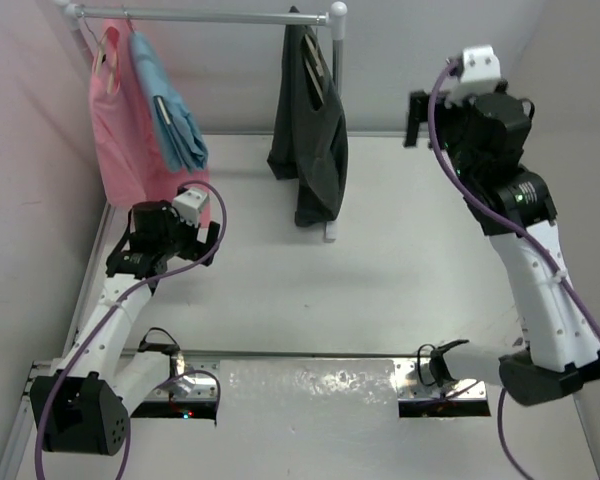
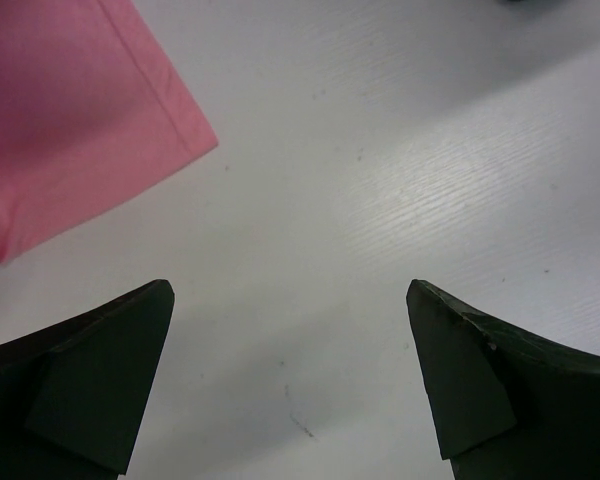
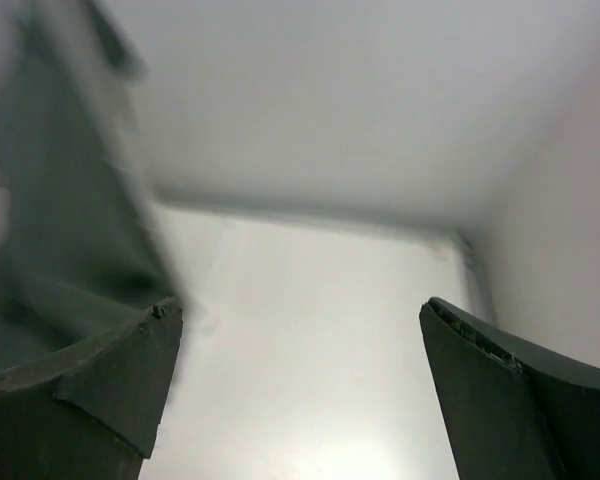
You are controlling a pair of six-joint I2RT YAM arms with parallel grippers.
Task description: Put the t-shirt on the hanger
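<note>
A dark grey t-shirt (image 1: 310, 160) hangs on a hanger from the rail (image 1: 210, 15) at the top of the top view; it shows blurred at the left of the right wrist view (image 3: 70, 240). My right gripper (image 1: 435, 115) is open and empty, off to the right of that shirt. My left gripper (image 1: 202, 245) is open low over the white floor, just below a pink garment (image 1: 120, 140), whose hem (image 2: 100, 160) appears in the left wrist view.
A folded light blue garment (image 1: 170, 110) hangs beside the pink one. The white floor (image 1: 380, 260) is clear in the middle and right. Grey walls enclose both sides.
</note>
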